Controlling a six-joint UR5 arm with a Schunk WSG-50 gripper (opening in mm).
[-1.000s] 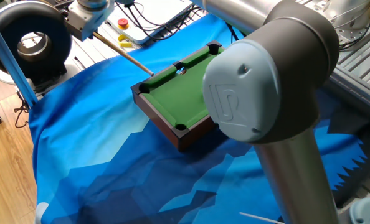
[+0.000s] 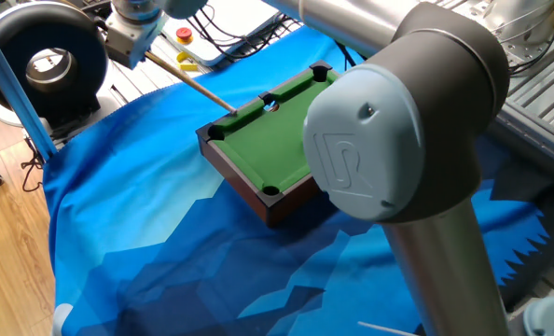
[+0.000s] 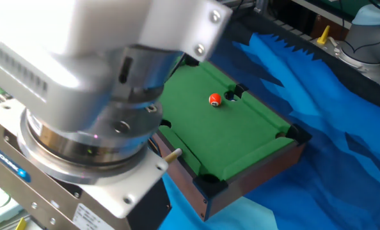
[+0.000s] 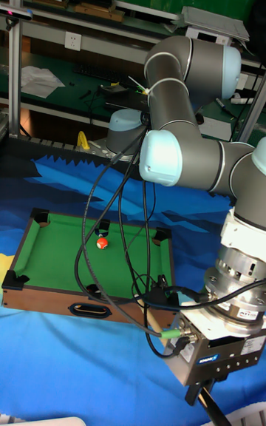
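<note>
A thin wooden cue stick (image 2: pixel 191 82) runs from my gripper (image 4: pixel 203 389) toward a small pool table (image 4: pixel 72 304) with green cloth and brown sides. The gripper appears shut on the cue, its dark butt end sticking out beyond the fingers in exterior view 3. In exterior view 2 the pale cue tip (image 3: pixel 173 155) shows at the table's near rail, by a side pocket. An orange-red ball (image 3: pixel 215 99) rests on the cloth near the opposite side pocket. Exterior view 1 does not clearly show the ball; my arm covers part of the table there.
A blue patterned cloth (image 2: pixel 132 201) lies under the pool table, with free room around its front. My forearm and loose black cables (image 4: pixel 85 248) hang across the view of the table. A red stop button (image 2: pixel 184 34) and a black ring-shaped device (image 2: pixel 83 47) stand nearby.
In exterior view 1 my gripper has shifted slightly, and the cue tip has moved a little right, closer over the table's rail. The pool table has not moved.
</note>
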